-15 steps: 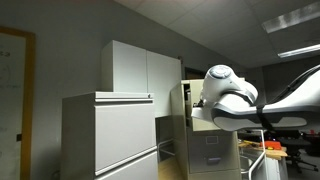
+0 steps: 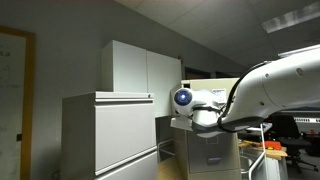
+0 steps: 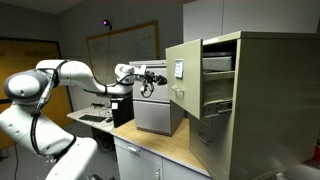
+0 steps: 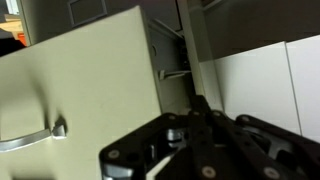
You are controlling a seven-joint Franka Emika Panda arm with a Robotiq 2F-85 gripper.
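In exterior view 2 a tall grey-beige cabinet (image 3: 262, 100) stands at the right with its upper door (image 3: 186, 85) swung open, showing a shelf inside. My gripper (image 3: 162, 79) is on the left of that door, close to its outer edge. From the wrist, the beige door panel (image 4: 85, 85) with its silver handle (image 4: 35, 139) fills the left. The dark gap beside its edge lies just ahead of my gripper, which is shut, with nothing showing between its fingers. Whether it touches the door cannot be made out.
A white drawer cabinet (image 2: 124, 130) and white wall cupboards (image 2: 128, 68) stand left of the arm in exterior view 1. A wooden counter (image 3: 165, 145) runs below the gripper, and another grey drawer unit (image 3: 154, 115) stands behind it.
In exterior view 1 the arm's wrist has moved left and downward from in front of the beige cabinet, ending near its left edge. The cabinets there look unmoved.
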